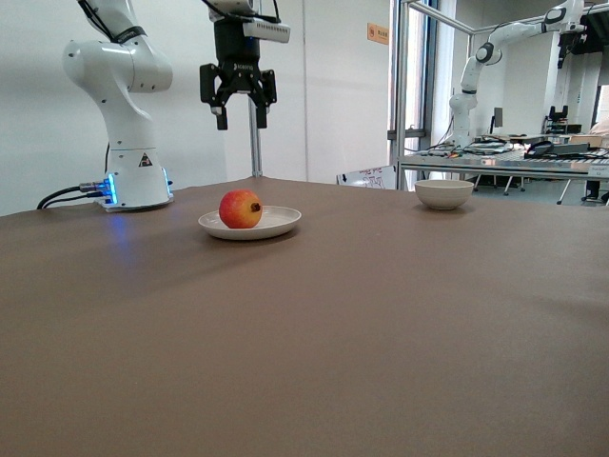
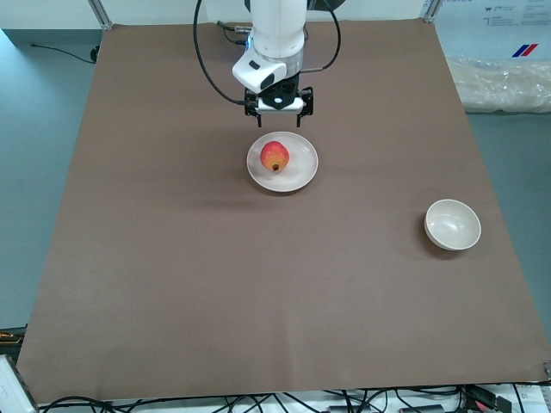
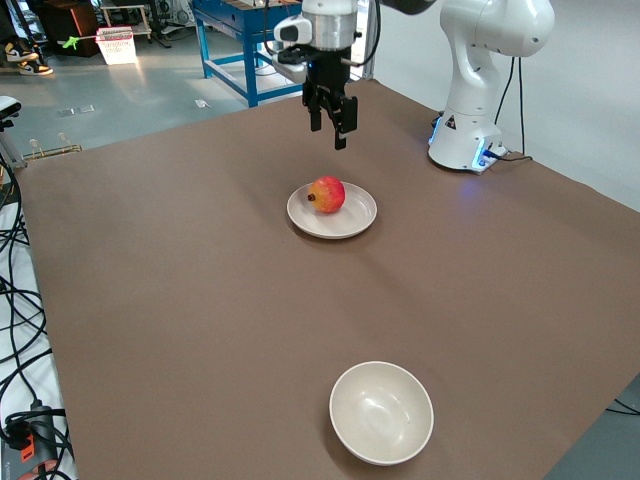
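A red-yellow pomegranate-like fruit point(image 2: 275, 155) rests on a white plate point(image 2: 296, 174), also visible as the fruit point(image 1: 240, 208) on the plate point(image 1: 277, 225) in the top view. My black gripper point(image 2: 278, 119) hangs above and behind the plate, its two fingers point(image 1: 221, 116) apart and pointing down, with nothing seen between them. In the right view the gripper point(image 3: 328, 128) is over bare table, clear of the fruit. A white bowl point(image 2: 453, 225) stands apart from the plate, to the right in the left view and in the foreground point(image 3: 381, 412) in the right view.
The brown table point(image 2: 215, 284) is otherwise bare, with wide free room around the plate and bowl. Cables point(image 2: 95, 404) run beyond its edge in the left view. The arm's white base point(image 3: 460, 140) stands at the table's edge.
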